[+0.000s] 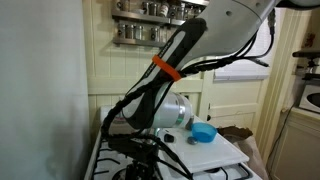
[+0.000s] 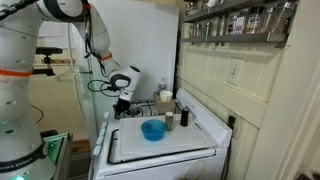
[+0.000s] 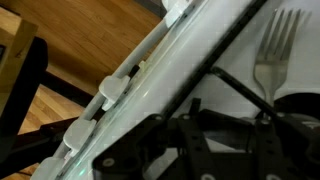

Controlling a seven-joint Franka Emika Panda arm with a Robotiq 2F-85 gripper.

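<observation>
My gripper is dark and blurred at the bottom of the wrist view; it looks shut, and nothing shows between its fingers. It is low over the stove's burner area, near the front edge. A metal fork (image 3: 273, 55) lies on the white stove top (image 3: 225, 98), to the right of the gripper and apart from it, with its handle end partly hidden. In exterior view 2 the gripper (image 2: 120, 106) is at the far end of the stove. Exterior view 1 shows the arm's wrist and cables, with the fingertips largely hidden.
A blue bowl (image 2: 153, 130) sits on the white board (image 2: 135, 147) covering part of the stove. Jars (image 2: 184, 116) stand behind it. Black grates surround the burners. Stove knobs (image 3: 113, 88) line the front edge, with wooden floor (image 3: 85, 45) beyond.
</observation>
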